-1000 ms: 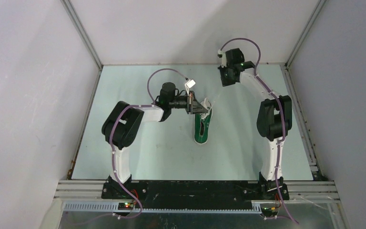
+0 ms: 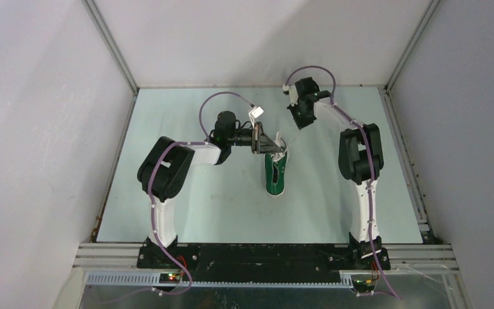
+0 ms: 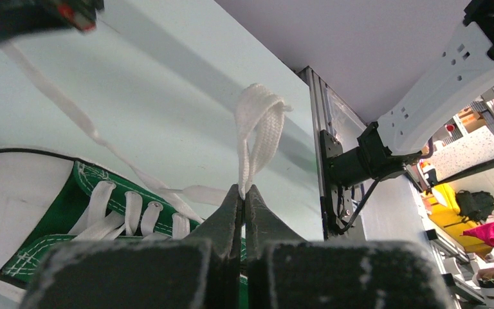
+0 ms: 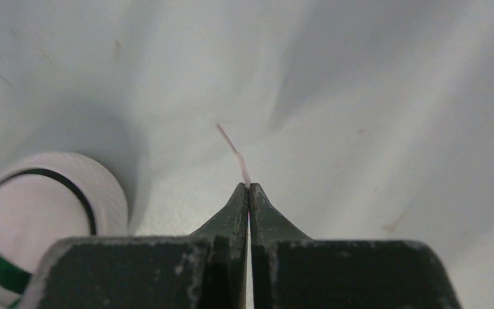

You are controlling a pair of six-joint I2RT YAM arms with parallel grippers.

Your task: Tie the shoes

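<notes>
A green shoe (image 2: 274, 175) with a white toe cap and white laces lies near the table's centre. At its toe end my left gripper is shut on a folded white lace loop (image 3: 257, 132), which stands up above its fingertips. My right gripper is shut on the end of a lace (image 4: 235, 153), up and to the right of the shoe in the top view. From the shoe a white lace strand (image 3: 80, 119) stretches toward the right gripper. In the right wrist view the shoe's toe cap (image 4: 32, 212) sits blurred at lower left.
The pale table (image 2: 225, 206) is clear around the shoe, with free room in front and to the right. White walls (image 2: 251, 38) border the back and sides. My right forearm (image 2: 360, 151) covers part of the table's right side.
My right gripper has come slightly down and left in the top view, trailing the lace. The left arm looks still; the shoe has shifted slightly.
</notes>
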